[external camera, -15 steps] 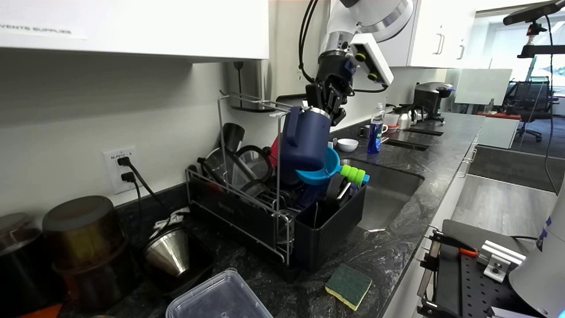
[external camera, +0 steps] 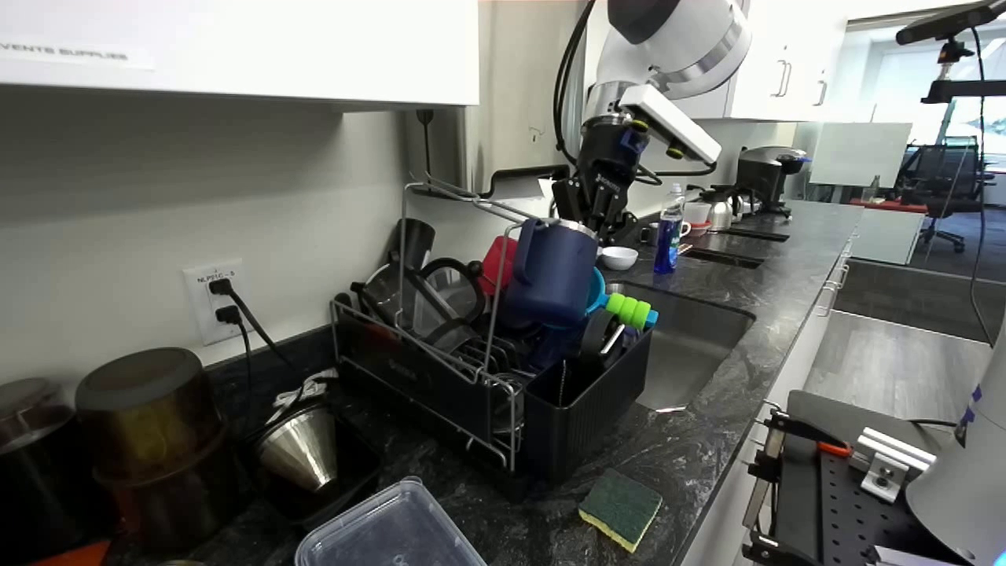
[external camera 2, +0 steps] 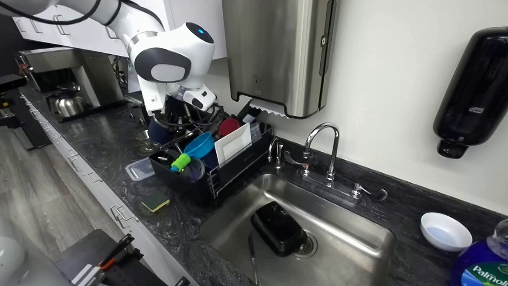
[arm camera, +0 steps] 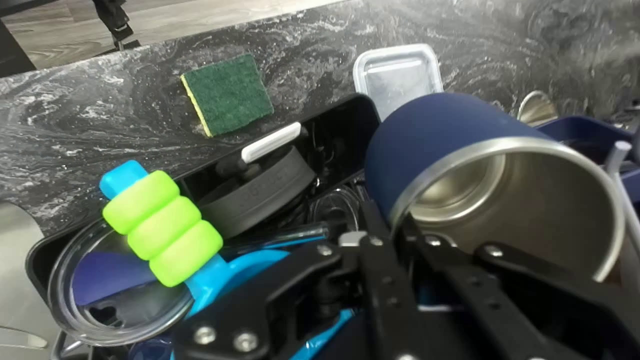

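A dark blue mug (external camera: 552, 272) with a steel rim is up over the black dish rack (external camera: 405, 363). My gripper (external camera: 596, 225) is shut on the mug's rim. In the wrist view the mug (arm camera: 456, 120) lies on its side relative to the camera, its steel inside facing me, with the gripper at the near-left part of the rim. Exterior view 2 shows the mug (external camera 2: 159, 132) beyond the rack, partly behind the arm. Whether its base touches anything below cannot be made out.
A wire frame (external camera: 492, 311) rises close beside the mug. A blue item with a green grip (arm camera: 171, 228), a white plate (external camera 2: 233, 145) and other dishes crowd the rack. A sponge (external camera: 620, 509) and a clear lid (external camera: 391, 533) lie on the counter; the sink (external camera 2: 352, 228) holds a black container (external camera 2: 278, 228).
The arm and the mug have come lower and slightly right in exterior view 1. The rack's upper wire frame has also shifted right and down.
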